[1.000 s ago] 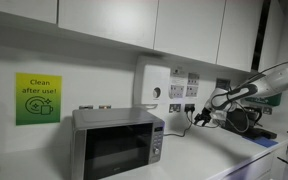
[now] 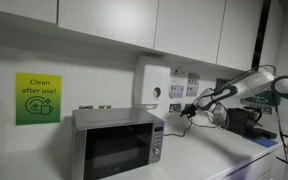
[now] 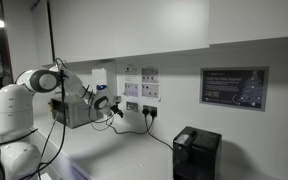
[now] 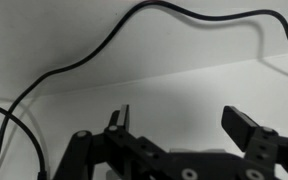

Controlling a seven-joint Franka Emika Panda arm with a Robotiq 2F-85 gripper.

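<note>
My gripper is open in the wrist view, with nothing between its two black fingers. Beyond the fingertips a black cable curves along the foot of the wall, above the white counter. A second stretch of cable shows at the lower left of that view. From the side, the gripper is close to the wall sockets, above the counter; exterior view 2 also places the gripper near the wall. Whether it touches anything there is too small to tell.
A microwave stands on the counter, with a white dispenser on the wall behind it. Plugs sit in the wall sockets, and a black appliance stands farther along. Wall cabinets hang overhead. Much of the counter between is clear.
The arm has risen, and its gripper now sits a little higher by the wall sockets. The microwave and dispenser have not moved.
</note>
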